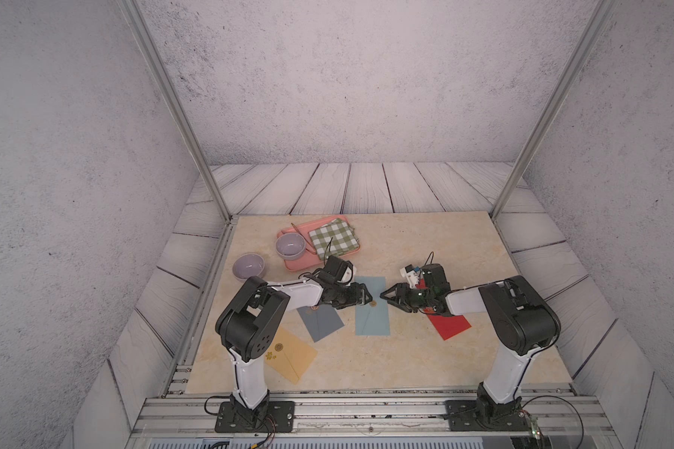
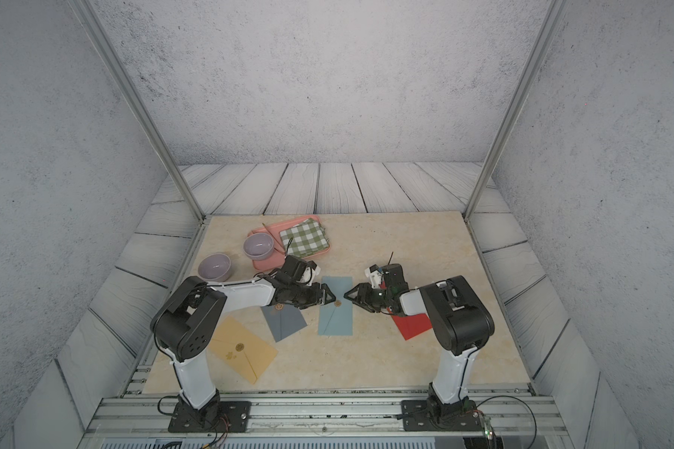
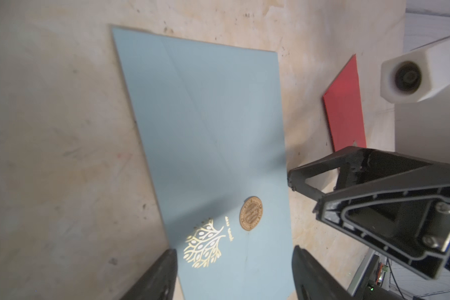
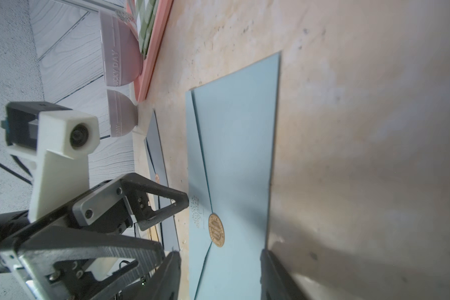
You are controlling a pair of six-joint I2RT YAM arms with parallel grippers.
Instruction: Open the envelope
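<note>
The light blue envelope (image 1: 372, 321) lies on the table between the two arms, with a round gold seal (image 3: 251, 213) on its flap. Gold tree print shows beside the seal in the left wrist view. My left gripper (image 1: 365, 294) is over the envelope's left side, its fingertips (image 3: 160, 275) parted with nothing held between them. From the right side my right gripper (image 1: 389, 299) reaches the envelope's right edge, open and empty. In the right wrist view its fingers (image 4: 277, 280) stand apart, with the envelope's lower part showing between. Whether any fingertip touches the paper I cannot tell.
A grey-blue envelope (image 1: 320, 323) and a yellow one (image 1: 292, 355) lie to the left, a red one (image 1: 448, 326) under the right arm. At the back left stand a pink tray (image 1: 299, 263) with a checked cloth (image 1: 334, 238), and bowls (image 1: 248, 266). The back right is clear.
</note>
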